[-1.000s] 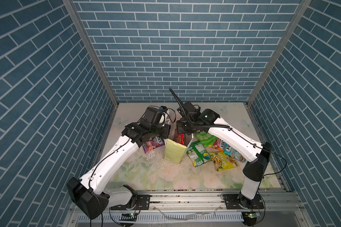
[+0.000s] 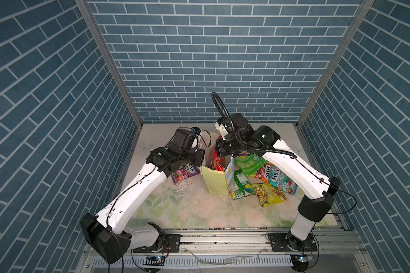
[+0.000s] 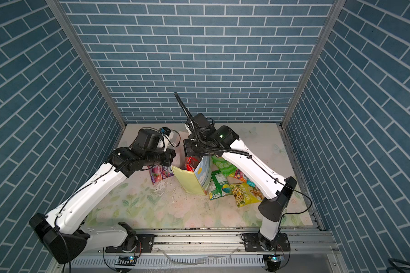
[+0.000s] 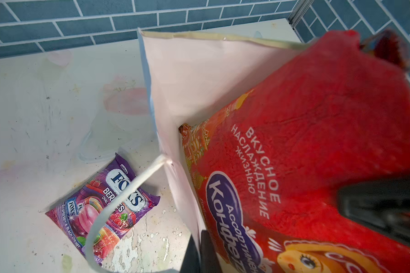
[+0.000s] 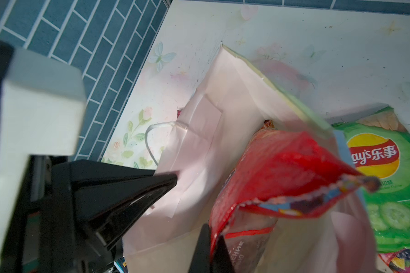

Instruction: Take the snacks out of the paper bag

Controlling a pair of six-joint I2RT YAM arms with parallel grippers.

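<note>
The open paper bag [image 2: 214, 179] stands mid-table, pale yellow outside and pinkish inside. A red candy package [image 4: 300, 122] with Russian lettering rises out of its mouth. At the bag's left wall, my left gripper is shut on the thin paper edge, beside the white handle [image 4: 118, 200]. Over the opening, my right gripper is shut on the crimped top of the red package [image 5: 278, 168], whose lower part sits inside the bag. In the top left view both grippers' fingertips are largely hidden by their housings.
A purple Fox's pack [image 4: 104, 204] lies left of the bag. To the right lie a green Lay's bag [image 5: 382, 177], another green pack [image 2: 242, 185], a yellow pack [image 2: 268, 194] and Fox's packs [image 2: 278, 177]. The front of the table is clear.
My right gripper has risen and shifted slightly right, drawing the red package higher. The paper bag has turned and shifted slightly right. My left arm has stayed put.
</note>
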